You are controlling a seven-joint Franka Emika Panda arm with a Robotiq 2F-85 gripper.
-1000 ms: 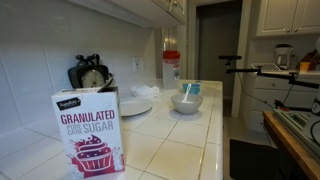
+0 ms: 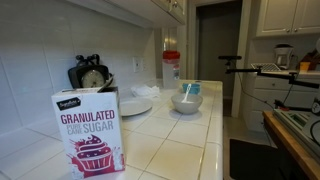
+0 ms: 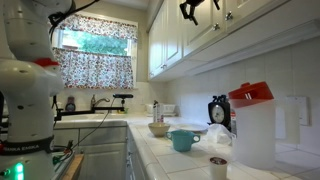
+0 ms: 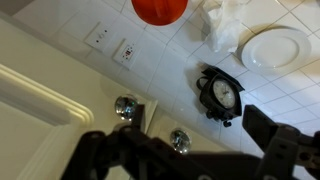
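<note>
In the wrist view my gripper stands open, its dark fingers (image 4: 262, 126) wide apart with nothing held between them. Two round metal cabinet knobs, one knob (image 4: 125, 107) on the left and another knob (image 4: 180, 140) nearer the middle, show close to the fingers. From the second exterior view, the dark gripper (image 3: 188, 11) is high up by the white upper cabinets (image 3: 203, 40), above the counter. Far below it in the wrist view are a black clock-like scale (image 4: 220, 95) and a white plate (image 4: 276, 50).
A sugar box (image 2: 92, 135), a grey bowl (image 2: 187, 103) and a plate stand on the tiled counter (image 2: 175, 160). The second exterior view shows a teal mug (image 3: 183, 140), a small cup (image 3: 218, 168) and a red-lidded container (image 3: 254, 130). Bare tiles lie between them.
</note>
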